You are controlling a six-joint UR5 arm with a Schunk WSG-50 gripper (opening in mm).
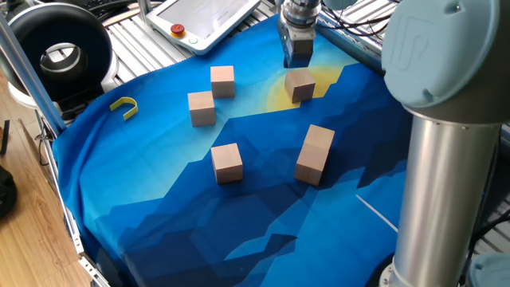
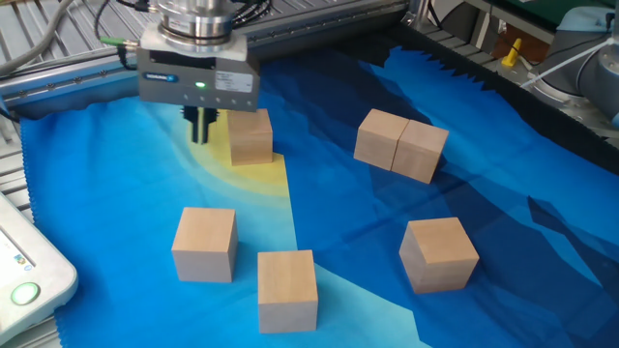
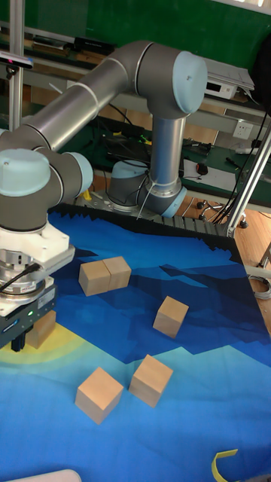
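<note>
Several plain wooden cubes lie on the blue cloth. One cube [image 2: 250, 138] rests on the yellow patch. Above the cloth and just to the left of that cube in exterior view 2 hangs my gripper [image 2: 200, 137], its two dark fingers close together and nothing visible between them. Two cubes [image 2: 400, 145] stand side by side, touching. A single cube [image 2: 438, 255] sits apart on the dark blue area. Another pair, one cube [image 2: 205, 246] and its neighbour [image 2: 287, 292], stand near each other on the light blue area. In exterior view 3 my gripper [image 3: 19, 342] partly covers the yellow-patch cube [image 3: 41, 330].
A yellow hooked strip [image 1: 125, 106] lies near the cloth's left edge in exterior view 1. The teach pendant [image 1: 201, 22] with its red button lies at the back. Bare cloth surrounds the cubes, and the arm's column [image 1: 437, 199] rises at the right.
</note>
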